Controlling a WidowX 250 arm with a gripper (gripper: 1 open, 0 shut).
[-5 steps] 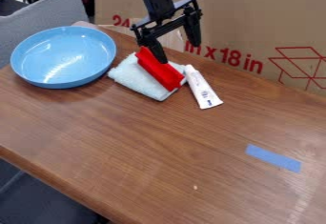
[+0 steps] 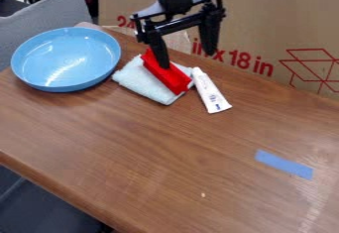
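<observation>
My black gripper [image 2: 184, 52] is open at the upper middle, its fingers hanging above a red object [image 2: 169, 76]. The left finger reaches down by that object's upper end; whether it touches cannot be told. The red object lies on a folded white cloth [image 2: 138, 81]. A white elongated item with a dark mark [image 2: 211, 93] lies just right of the cloth. A blue plate [image 2: 62, 58] sits at the left of the wooden table [image 2: 159, 158].
A cardboard box [image 2: 283, 34] stands along the back. A grey object [image 2: 30, 22] is at the far left. A strip of blue tape [image 2: 282, 164] lies at the right. The front of the table is clear.
The gripper shifted slightly over the last second, now standing a little higher. The objects on the table look unchanged.
</observation>
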